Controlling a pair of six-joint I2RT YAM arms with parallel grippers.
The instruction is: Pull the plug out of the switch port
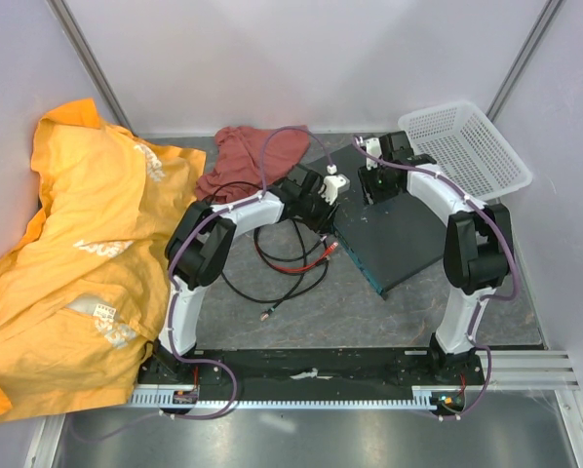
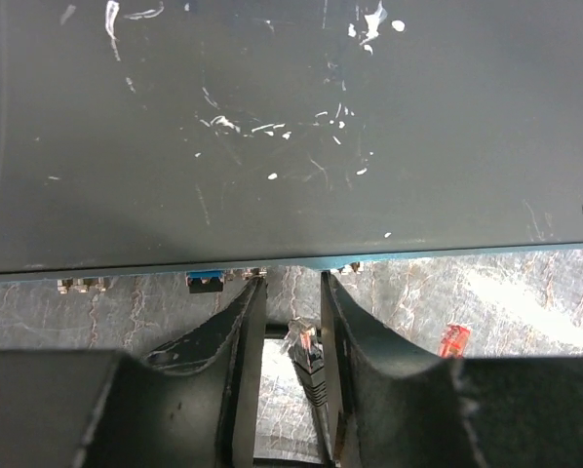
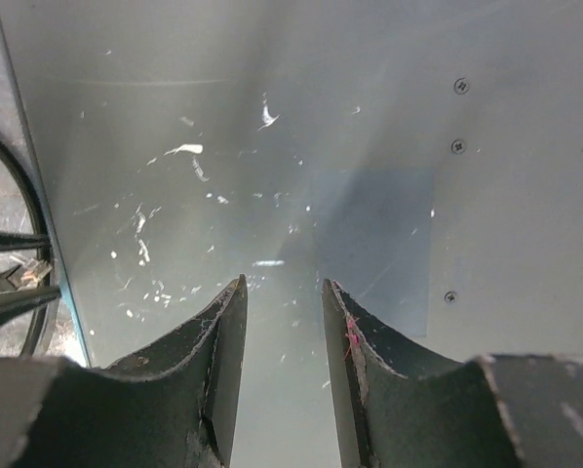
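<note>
The dark grey switch (image 1: 399,234) lies slanted on the table, its teal port edge running toward the front. Over that edge, my left gripper is part open, with a gap between its fingers. In that gap, seen in the left wrist view, is a black cable's plug (image 2: 307,363) with a clear tip, just off the port edge; whether the fingers touch it I cannot tell. The right wrist view shows the left fingers (image 3: 19,301) on either side of the clear tip. My right gripper is open and empty above the switch top.
A red cable's plug (image 1: 330,247) lies loose near the port edge, among coiled black cables (image 1: 287,297). A white basket (image 1: 467,146) stands at the back right, a red cloth (image 1: 243,156) at the back left. Yellow fabric (image 1: 87,263) covers the left side. The front right table is clear.
</note>
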